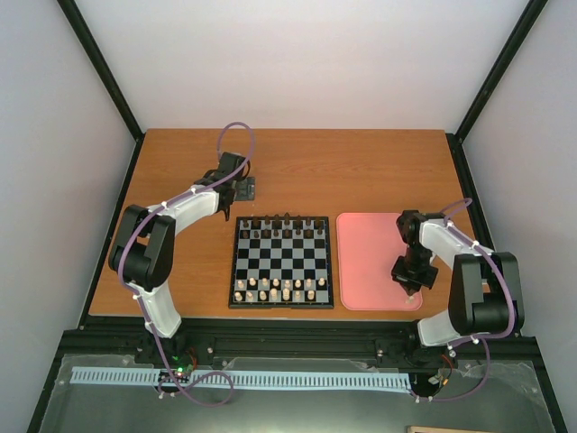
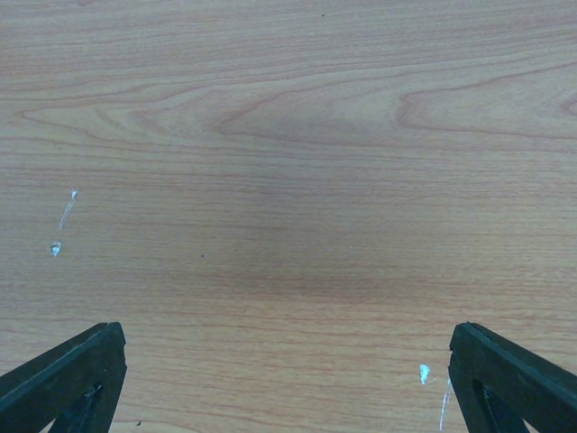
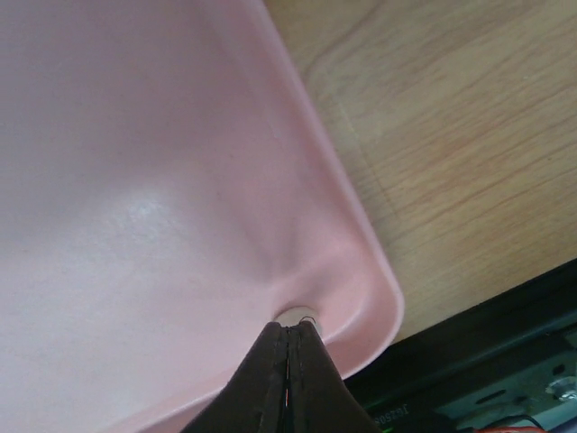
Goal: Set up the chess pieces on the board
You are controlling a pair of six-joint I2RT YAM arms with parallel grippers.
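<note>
A white chess piece (image 3: 297, 315) lies in the corner of the pink tray (image 3: 356, 212), mostly hidden behind my right gripper. That gripper is shut with its fingertips together, and the piece is outside them. From above, the piece (image 1: 411, 299) shows as a pale spot near the tray's front right corner. My left gripper is open over bare wood, nothing between its fingers. On the chessboard (image 1: 280, 308), dark pieces (image 1: 287, 225) line the far rows and white pieces (image 1: 286, 294) the near rows; small gaps are hard to judge.
The raised tray rim and a dark frame rail (image 3: 478, 334) border the right gripper's corner. A small grey object (image 1: 245, 188) sits beside the left arm. The back of the wooden table (image 1: 352, 162) is clear, as is most of the tray.
</note>
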